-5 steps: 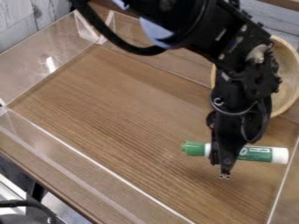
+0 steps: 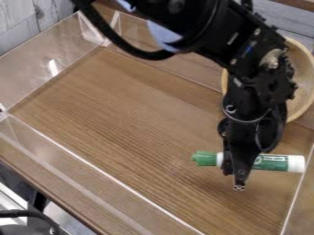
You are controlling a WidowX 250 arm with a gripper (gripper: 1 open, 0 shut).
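Observation:
My black gripper (image 2: 240,165) hangs at the right of the camera view, pointing down, shut on a white and green marker (image 2: 278,163). The marker lies horizontally across the fingers, its green cap to the left and its green-printed white barrel sticking out to the right. Whether it touches the wooden floor beneath is hard to tell.
A tan bowl (image 2: 297,64) sits at the back right, partly behind the arm. The wooden tray floor (image 2: 110,119) is bare to the left and front. Clear plastic walls (image 2: 73,41) edge it.

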